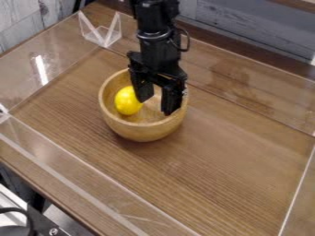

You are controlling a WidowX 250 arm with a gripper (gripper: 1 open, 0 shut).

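Note:
A round tan bowl (147, 129) stands on the wooden table. In its left part lies a yellow object (127, 101), possibly a lemon or ball. My black gripper (157, 95) hangs from above over the bowl, open, its fingers apart to the right of and just above the yellow object.
The wooden table (234, 175) is clear at the right and front. Clear plastic pieces (101, 28) are at the back left and the left edge. A pale wall runs along the back, and a black cable lies at the lower left.

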